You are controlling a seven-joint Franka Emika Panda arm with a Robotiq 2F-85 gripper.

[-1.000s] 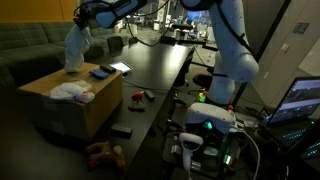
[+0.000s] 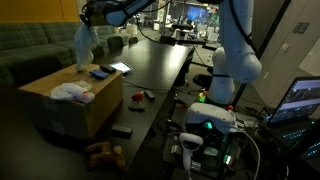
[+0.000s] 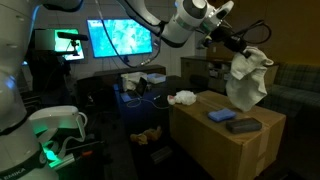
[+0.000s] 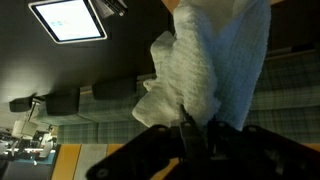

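Observation:
A white cloth (image 3: 248, 82) hangs from my gripper (image 3: 238, 43), which is shut on its upper part. Below it is the brown cardboard box (image 3: 228, 150); the cloth is over the box top, and its lower end looks close to that surface, though any contact is unclear. From the other side, the same cloth (image 2: 84, 45) drapes down from the gripper (image 2: 86, 14) above the back of the box. In the wrist view the cloth (image 4: 190, 75) spreads out beyond the fingertips and hides part of the background.
On the box top lie a blue item (image 3: 221, 115), a dark item (image 3: 243, 126) and a crumpled white cloth (image 2: 72, 91). Brown gloves or a similar object (image 2: 105, 155) and a black item (image 2: 122, 131) rest on the dark surface in front. A sofa (image 2: 40, 42) stands behind.
The gripper and the hanging cloth have moved slightly to the right and up in exterior view 1. The box and the things on it look unmoved.

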